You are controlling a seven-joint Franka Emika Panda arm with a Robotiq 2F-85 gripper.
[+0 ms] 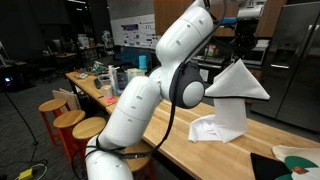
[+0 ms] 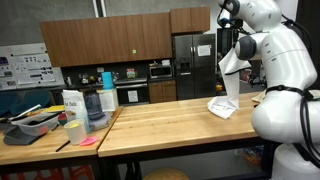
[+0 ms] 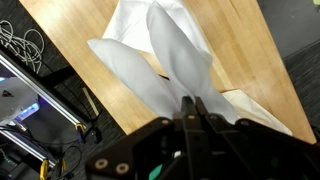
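Note:
A white cloth (image 1: 236, 88) hangs in folds from my gripper, which is shut on its upper part. In the wrist view, two pale flaps of the cloth (image 3: 150, 72) spread away from the dark fingertips. Its lower end hangs down toward the wooden table (image 1: 190, 153). More white cloth (image 1: 207, 129) lies crumpled on the tabletop beside the hanging part. Whether the two are one piece is unclear. In exterior view 2, the hanging cloth (image 2: 231, 68) stands out above the table's right end.
A black item (image 1: 266, 167) and a white-and-green item (image 1: 298, 157) lie at the table's near right. Stools (image 1: 69, 119) line the left side. The tabletop (image 2: 165, 120) has a wide bare stretch left of the cloth.

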